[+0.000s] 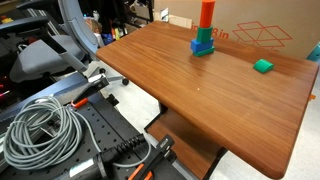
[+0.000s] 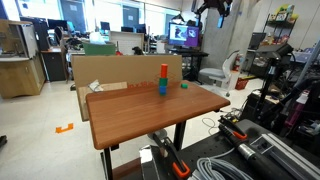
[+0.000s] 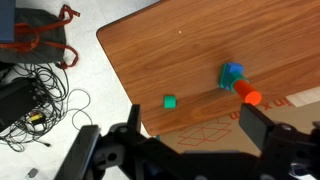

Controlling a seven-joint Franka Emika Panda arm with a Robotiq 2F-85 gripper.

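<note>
Toward the back of the wooden table stands an upright stack: an orange cylinder on top, a green block under it, then a blue block, with some green at the base. Apart from the stack, a small green block lies alone on the tabletop. Seen from above in the wrist view, my gripper is open and empty, its fingers far apart. The lone green block shows between and beyond them, while the orange cylinder appears near the right finger.
A cardboard panel stands along the table's back edge. Coiled grey cable lies beside the table on the robot's side. Most of the tabletop is bare.
</note>
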